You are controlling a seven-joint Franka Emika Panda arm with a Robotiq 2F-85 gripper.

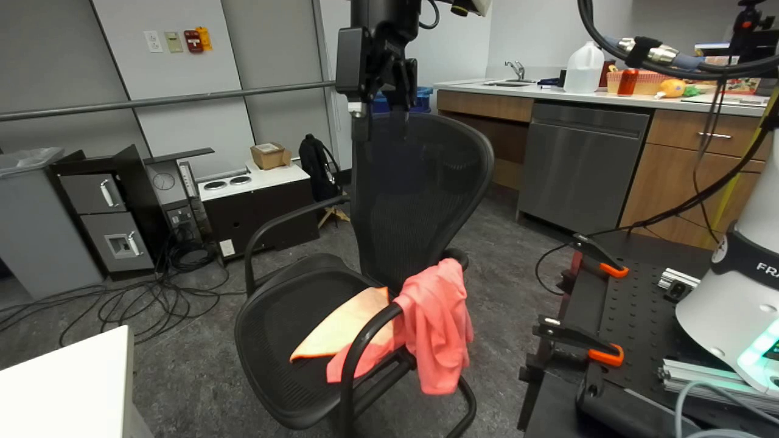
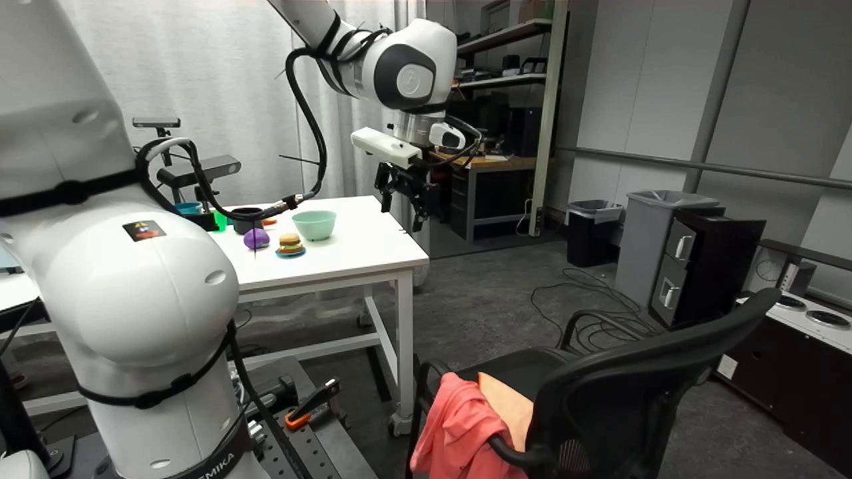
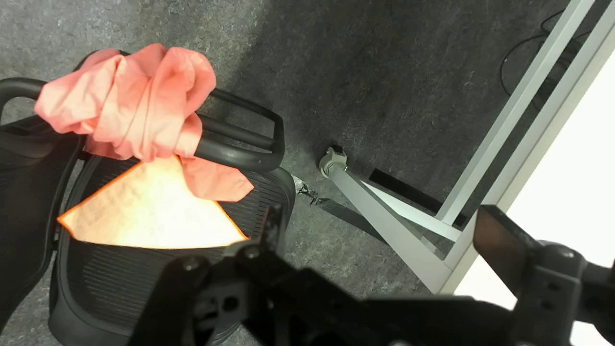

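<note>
High above the floor my gripper stands open, its two fingers wide apart and nothing between them. In exterior view 2 the gripper (image 2: 401, 212) hangs past the end of the white table. Exterior view 1 has the gripper (image 1: 381, 130) in front of the chair's backrest. A pink cloth (image 3: 129, 101) is draped in folds over one armrest of the black chair (image 3: 109, 282). Part of that cloth reaches onto the seat. On the seat lies a yellow-orange cloth (image 3: 153, 210), flat, partly beside and under the pink one.
The white table (image 2: 351, 259) holds a mint bowl (image 2: 315, 226), a purple object (image 2: 256, 239) and a toy burger (image 2: 289, 243). Orange-tipped clamps (image 1: 606, 355) line the robot's base. Bare floor lies between table and chair.
</note>
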